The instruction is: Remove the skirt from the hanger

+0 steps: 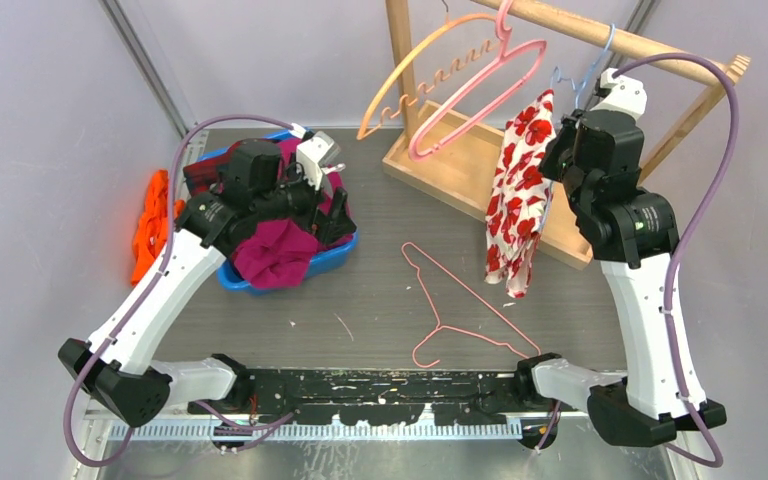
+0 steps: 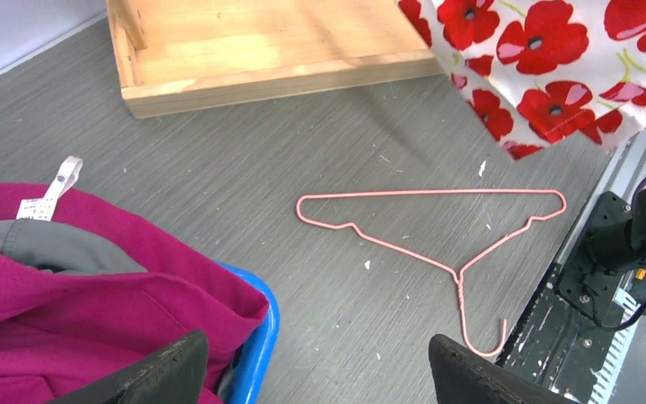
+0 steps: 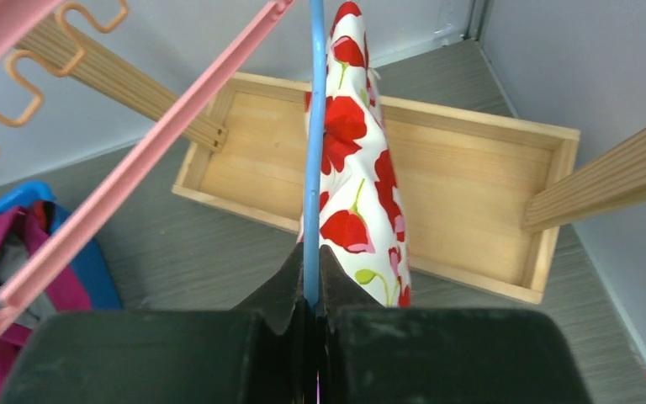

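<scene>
A white skirt with red poppies hangs on a light blue hanger at the wooden rack's right part. The blue hanger's top reaches up to the rail. My right gripper is shut on the hanger's blue wire, with the skirt hanging just beyond the fingers. From above, the right fingertips are partly hidden beside the skirt. Over the blue basket's right side, my left gripper stands open and empty. Its fingers are spread wide, and the skirt's lower corner shows at the upper right of that view.
Pink and orange hangers hang left of the skirt. A pink wire hanger lies on the floor. The blue basket holds magenta cloth. Orange cloth lies beside it. Mid-floor is mostly clear.
</scene>
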